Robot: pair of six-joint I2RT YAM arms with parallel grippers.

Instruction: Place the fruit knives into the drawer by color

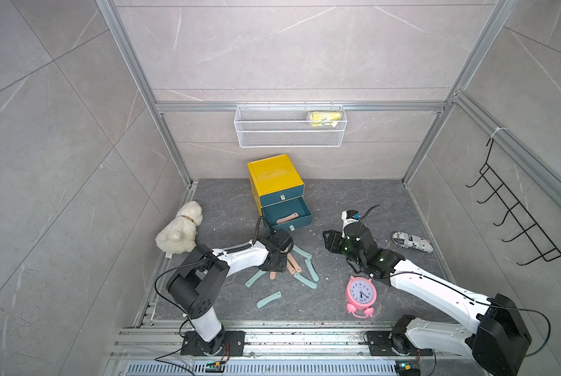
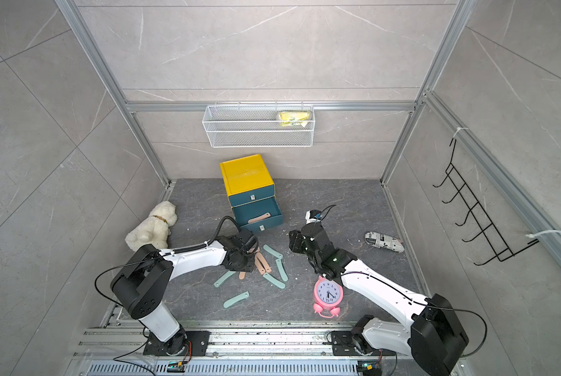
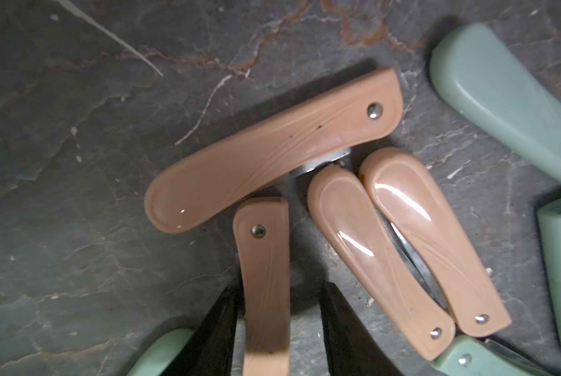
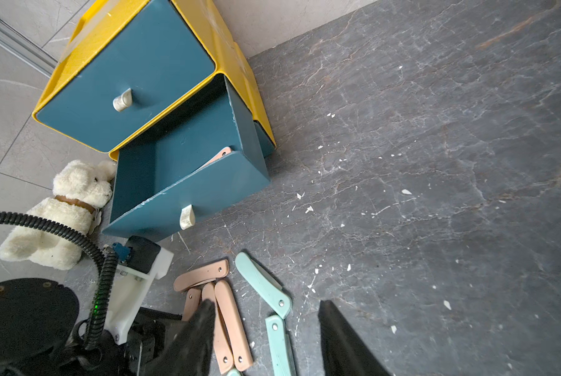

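Observation:
Pink and mint fruit knives lie on the dark table. In the left wrist view my left gripper is open, low around a pink knife (image 3: 261, 269), a finger each side. Beside it lie another pink knife (image 3: 274, 150), a pink pair (image 3: 412, 219) and mint knives (image 3: 506, 106). The yellow cabinet (image 1: 274, 172) has its lower blue drawer (image 1: 296, 222) pulled out, with one pink knife (image 1: 287, 217) inside. My right gripper stands open above the table, right of the knives.
A white plush toy (image 1: 179, 232) sits left, a pink alarm clock (image 1: 360, 294) front right, a grey patterned object (image 1: 412, 241) at right. A wire basket and black rack hang on the walls. The table right of the drawer is clear.

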